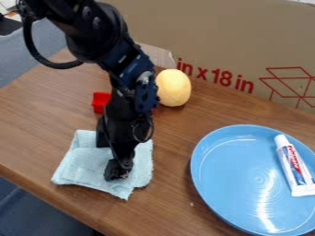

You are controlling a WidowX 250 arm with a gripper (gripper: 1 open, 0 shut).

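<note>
My black gripper (121, 152) points down onto a pale blue-white cloth (79, 168) on the wooden table (197, 212), its fingertips low over or on the cloth's middle. It appears open; whether cloth lies between the fingers is hard to see.
A blue plate (234, 187) with a toothpaste tube (293, 164) lies to the right. A yellow egg-shaped object (174, 88) and a red object (101, 102), partly hidden by the arm, stand behind. A cardboard box (246, 46) closes the back; the table's edge runs along the lower left.
</note>
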